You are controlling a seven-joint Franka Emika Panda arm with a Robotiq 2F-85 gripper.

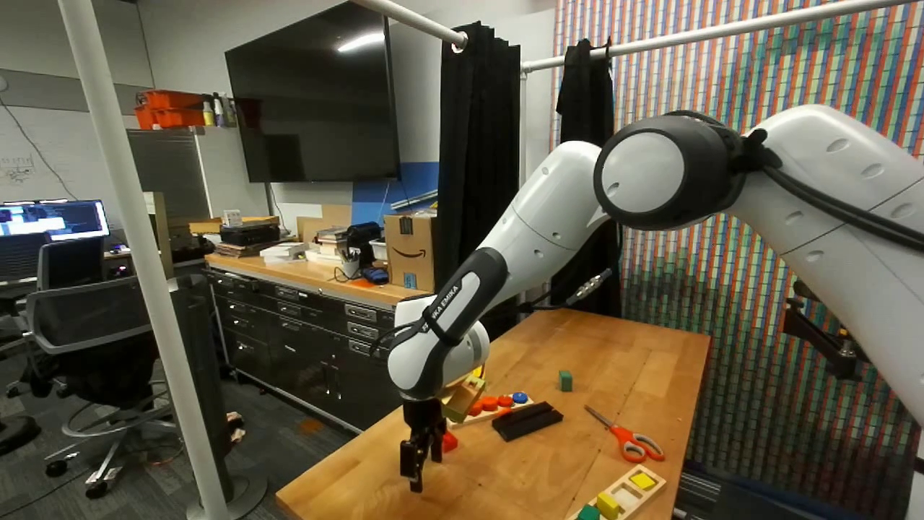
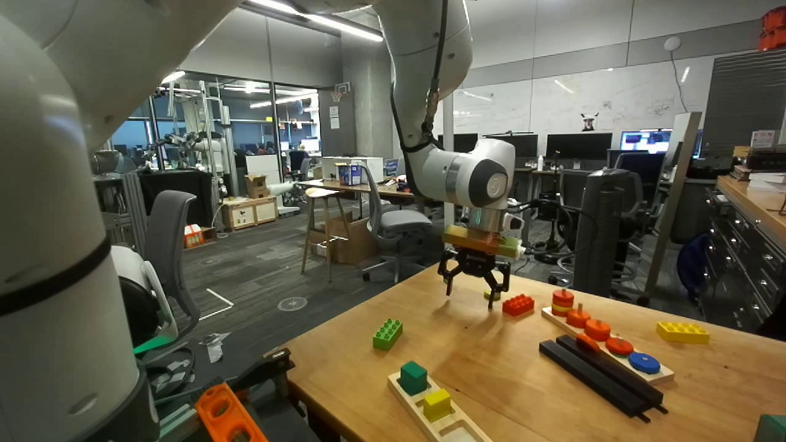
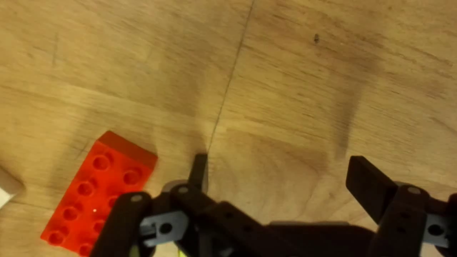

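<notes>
My gripper (image 2: 470,298) is open above the table, its fingertips pointing down with nothing between them. A small yellow disc (image 2: 493,295) lies right by one finger in exterior view 2; the gripper hides it in exterior view 1. At the wrist view's bottom edge only a yellow sliver (image 3: 181,254) shows. Close beside the gripper rests a red studded brick (image 3: 92,199), outside the fingers. Bare wood fills the gap between the fingers in the wrist view.
A ring-stacking board (image 2: 549,313), a black rack (image 2: 600,376) and a yellow brick (image 2: 683,332) lie on one side. Elsewhere are a green brick (image 2: 387,334), a wooden block tray (image 2: 398,390) and orange-handled scissors (image 1: 637,445). Around the gripper the table (image 2: 457,331) is mostly clear.
</notes>
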